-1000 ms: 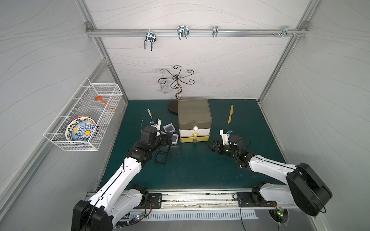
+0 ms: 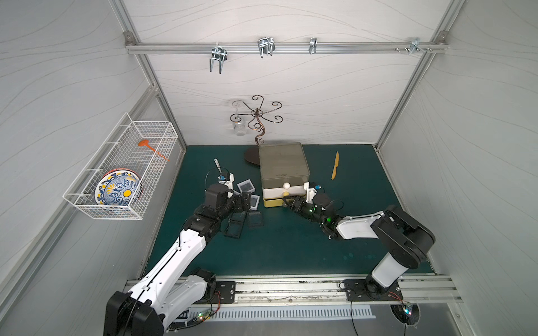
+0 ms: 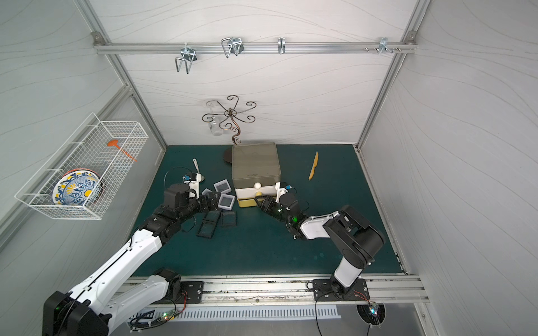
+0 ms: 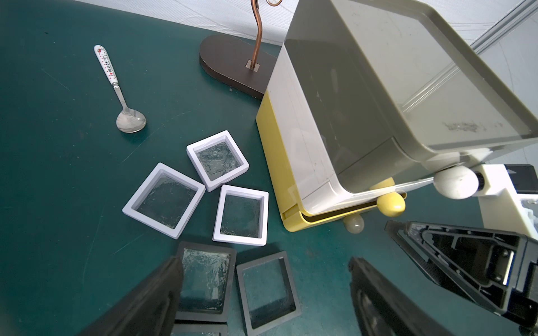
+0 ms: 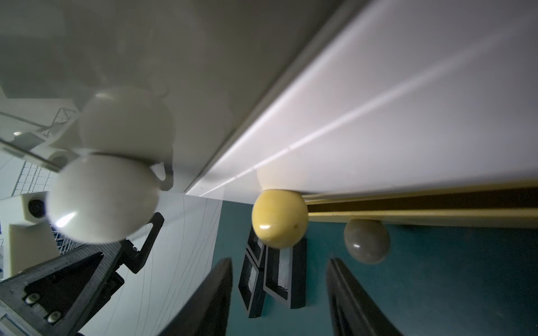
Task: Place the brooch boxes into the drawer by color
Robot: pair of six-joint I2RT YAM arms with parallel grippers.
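Three white-framed boxes [image 4: 193,146], lie left of the drawer unit [image 4: 302,140]. Nearer the front are three dark-framed boxes. The unit is stacked grey, white and yellow, with a white knob [image 4: 456,182], a yellow knob [image 4: 390,204] and a grey knob [image 4: 353,223]. A narrow gap shows above the yellow drawer's front. My left gripper is open above the boxes, holding nothing. At the unit's front, my right gripper has its fingers apart; the yellow knob [image 5: 280,218] lies just ahead of their gap.
A spoon [image 4: 120,100] lies at the back left. The scroll stand's dark base [image 4: 235,61] is behind the unit, and a yellow knife [image 2: 335,165] lies to its right. A wire basket [image 2: 134,168] hangs on the left wall. The front of the table is clear.
My right gripper has moved left from the open table to the drawer unit's knobs. The unit has shifted very slightly to the right. My left arm has stayed still.
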